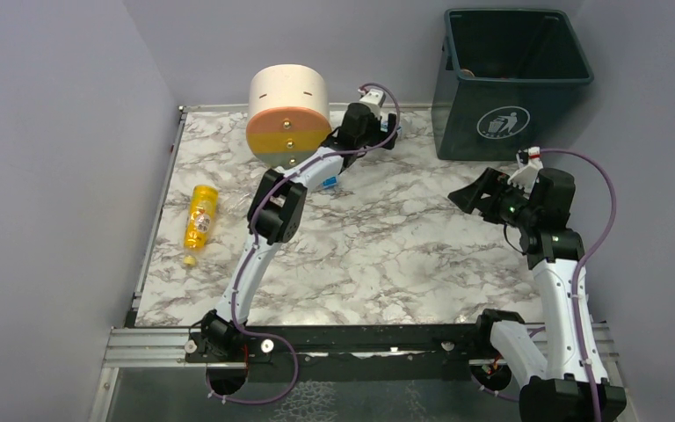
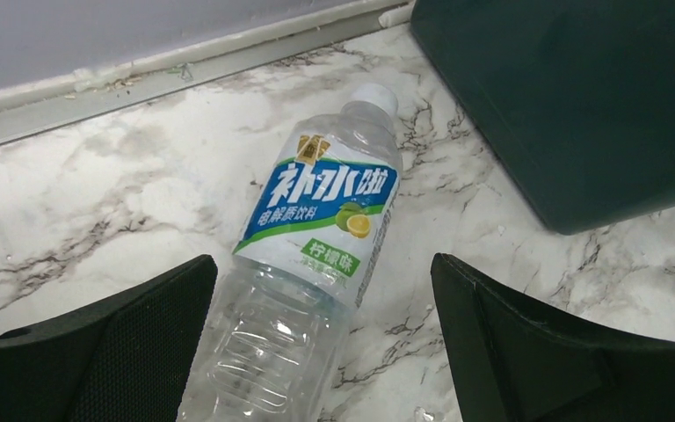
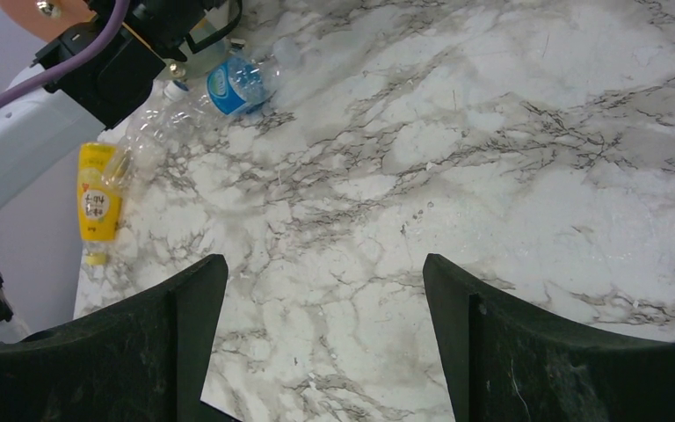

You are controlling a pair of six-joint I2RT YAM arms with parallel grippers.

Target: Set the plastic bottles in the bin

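A clear bottle with a blue-white label (image 2: 316, 211) lies on the table between the open fingers of my left gripper, which is low over it near the bin's foot. Under the left arm lies another clear bottle with a blue label (image 3: 233, 86), with more clear plastic beside it. A yellow bottle (image 1: 200, 215) lies at the table's left. The dark green bin (image 1: 501, 123) stands at the back right. My right gripper hangs over the right part of the table, its fingers apart with nothing between them.
A round cream-and-orange cabinet (image 1: 286, 92) stands at the back left, beside the left arm. The middle and front right of the table (image 1: 404, 255) are clear. Walls enclose the back and sides.
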